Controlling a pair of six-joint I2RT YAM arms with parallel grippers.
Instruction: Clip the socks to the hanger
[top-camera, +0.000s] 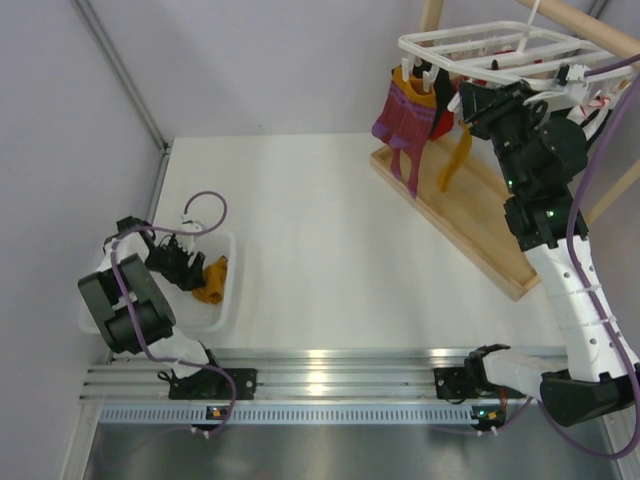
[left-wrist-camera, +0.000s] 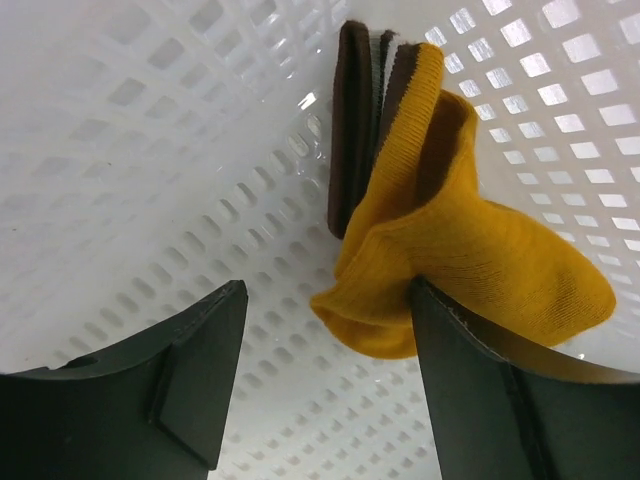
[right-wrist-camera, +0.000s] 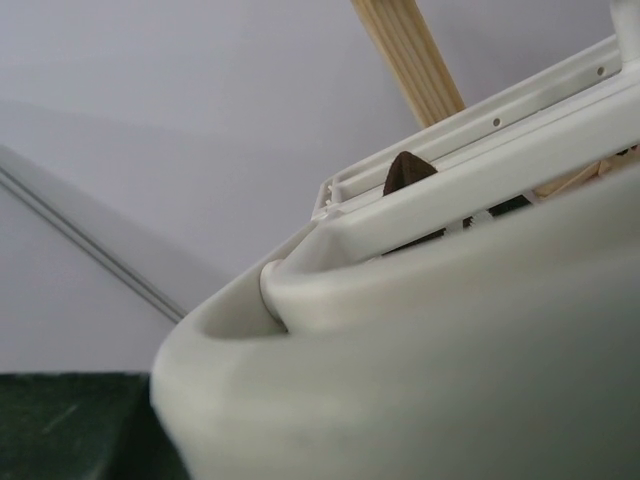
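Note:
A mustard sock with dark striped cuff (left-wrist-camera: 470, 250) lies in the white perforated basket (top-camera: 229, 280). My left gripper is down over it, fingers apart, the sock's lower end by the right finger. At the white hanger (top-camera: 430, 40), socks hang from clips: a purple and mustard one (top-camera: 405, 115) and a yellow one (top-camera: 457, 155), with others partly hidden. My right gripper (top-camera: 470, 105) is up against the hanger's underside at the clips; its fingers and what they hold are hidden. The right wrist view is mostly hanger frame (right-wrist-camera: 430, 230).
A wooden box (top-camera: 460, 230) stands below the hanger, and wooden posts (top-camera: 615, 195) carry it. The middle of the white table (top-camera: 300, 230) is clear.

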